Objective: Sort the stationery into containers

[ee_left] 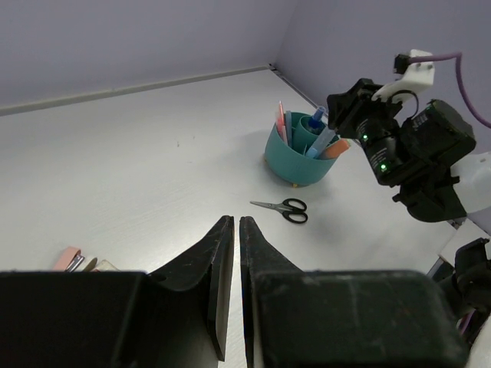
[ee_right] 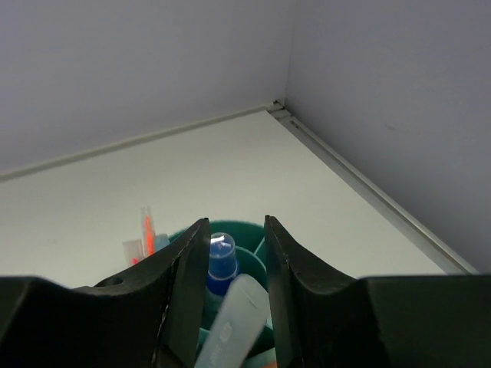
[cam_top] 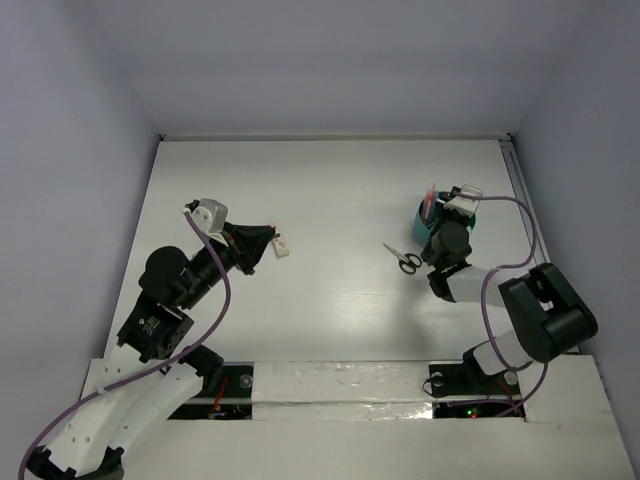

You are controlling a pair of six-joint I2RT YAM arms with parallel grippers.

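Note:
A teal organiser (ee_left: 295, 165) holds pink, blue and orange items, among them a blue-capped bottle (ee_right: 222, 257) and a pale cylinder (ee_right: 236, 318). My right gripper is over it, fingers apart around the upper part of these items; whether it grips the pale one is unclear. Scissors (ee_left: 276, 207) lie on the table left of the organiser. A pink stapler-like item (ee_left: 66, 257) and a small pale block (cam_top: 281, 246) lie near my left gripper, which is shut, nothing visible between its fingers.
The white table (cam_top: 330, 190) is clear in the middle and at the back. Walls stand at the back and both sides, the right one close to the organiser.

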